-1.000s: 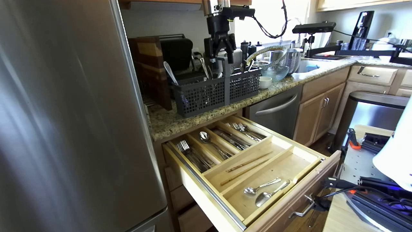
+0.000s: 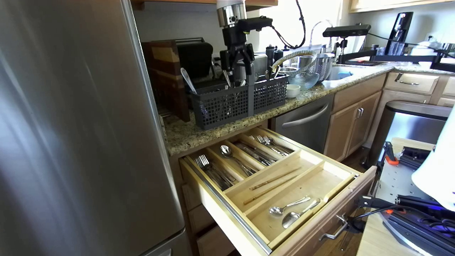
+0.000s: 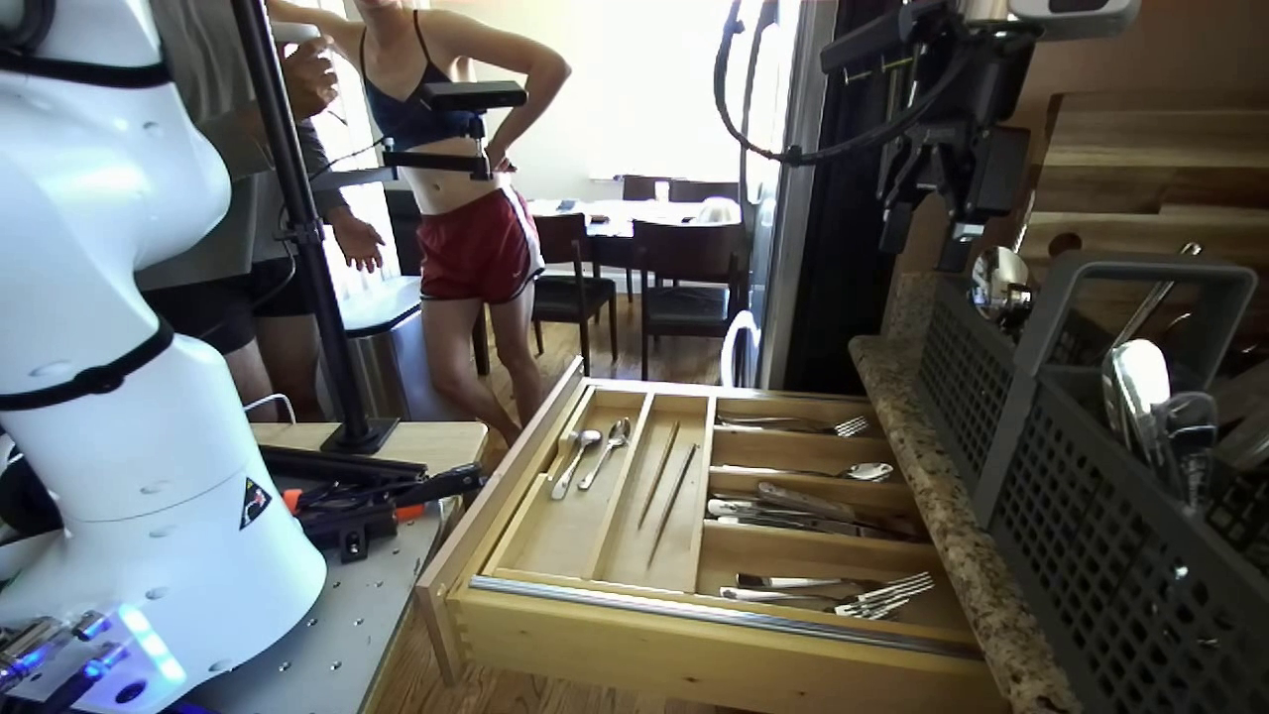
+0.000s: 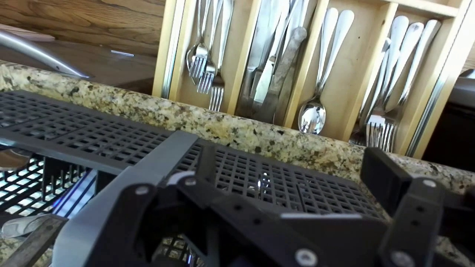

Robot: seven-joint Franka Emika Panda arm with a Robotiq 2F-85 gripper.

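My gripper (image 2: pixel 237 73) hangs over the left half of the grey utensil basket (image 2: pixel 221 106), its fingers apart and nothing visible between them. In exterior view 2 the gripper (image 3: pixel 928 242) is above the basket's far end, near upright spoons (image 3: pixel 1001 276). Both fingers (image 4: pixel 385 171) spread wide in the wrist view, with the basket's mesh wall between and beyond them. The pulled-out drawer (image 2: pixel 239 200) has compartments with forks (image 2: pixel 203 162), spoons (image 2: pixel 226 150) and knives (image 3: pixel 785 512). Toward its front lie two chopsticks (image 2: pixel 273 179) and two spoons (image 2: pixel 291 219).
A wooden cutting board (image 2: pixel 170 85) stands close behind the basket's left end. The basket's raised handle (image 3: pixel 1148 272) rises at its middle. The fridge (image 2: pixel 85 128) borders the counter's left side. A glass bowl (image 2: pixel 303 80) and a white cup (image 2: pixel 292 91) sit to the right.
My gripper has shifted left and somewhat lower over the basket in exterior view 1. Its cable and camera mount moved along with it. Drawer and cutlery look the same.
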